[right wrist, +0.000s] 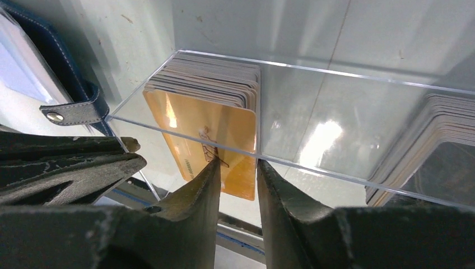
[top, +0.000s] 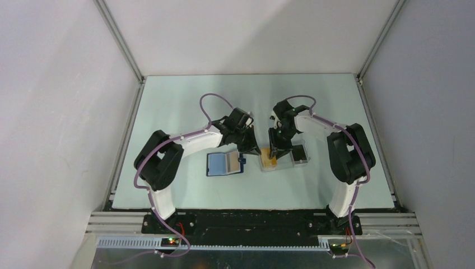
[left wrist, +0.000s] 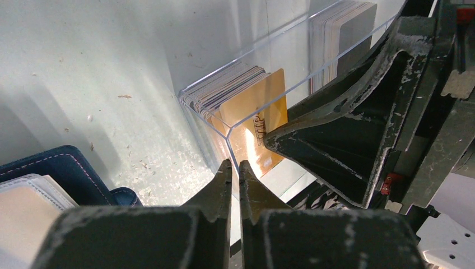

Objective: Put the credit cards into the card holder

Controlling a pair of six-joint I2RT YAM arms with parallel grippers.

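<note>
A clear acrylic box (left wrist: 269, 33) holds a stack of cards with a gold card (left wrist: 257, 95) at the front and, in its other compartment, more cards (right wrist: 425, 140). My right gripper has its fingertips apart at the gold card's face and edge. My left gripper is shut near the box's back left corner, with the box's clear edge between its tips. The blue card holder (top: 217, 163) lies open left of the box, with clear sleeves and a snap strap (right wrist: 73, 112).
The table (top: 179, 101) is clear behind the arms and along the front. Both grippers are close together over the box, with little room between them.
</note>
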